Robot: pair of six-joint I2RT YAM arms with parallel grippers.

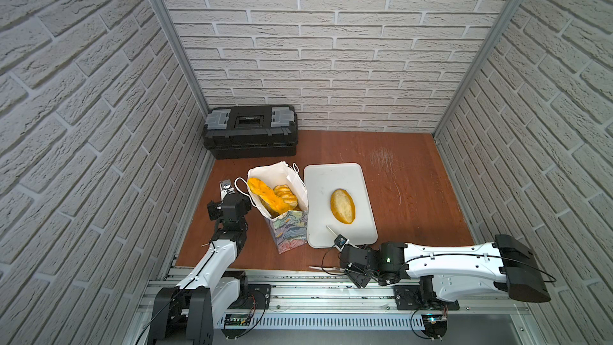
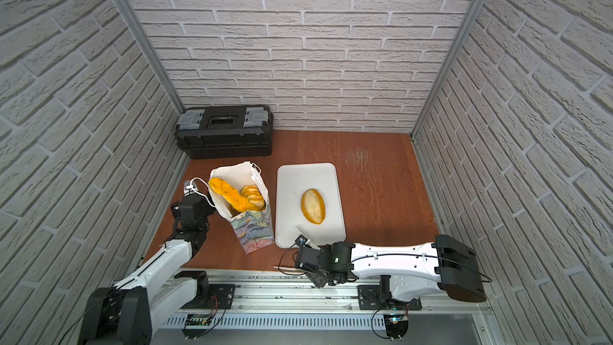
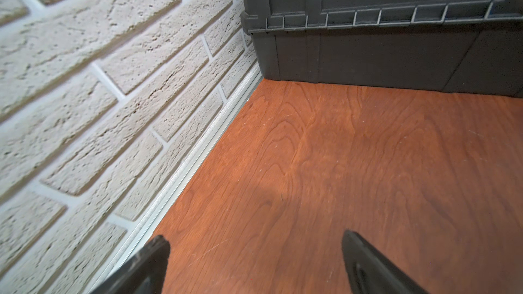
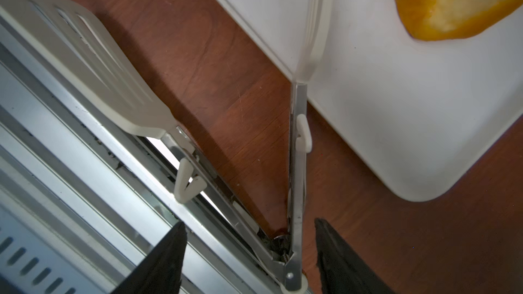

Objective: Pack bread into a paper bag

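The paper bag (image 1: 290,231) stands open at the table's left, with a long orange loaf (image 1: 268,195) and a scored roll (image 1: 285,196) inside. One oval bread (image 1: 343,206) lies on the white tray (image 1: 317,179). Tongs (image 4: 297,158) lie spread at the table's front edge, one arm resting over the tray rim. Above their hinged end my right gripper stands open, its fingers (image 4: 337,256) on either side with nothing gripped. Left of the bag, low at the side wall, my left gripper is open and empty, its fingers apart over bare table.
A black toolbox (image 1: 250,129) stands at the back left. Brick walls close in the table (image 1: 408,185) on both sides and behind. Bare wood lies to the right of the tray. A metal rail (image 4: 65,103) runs along the front edge.
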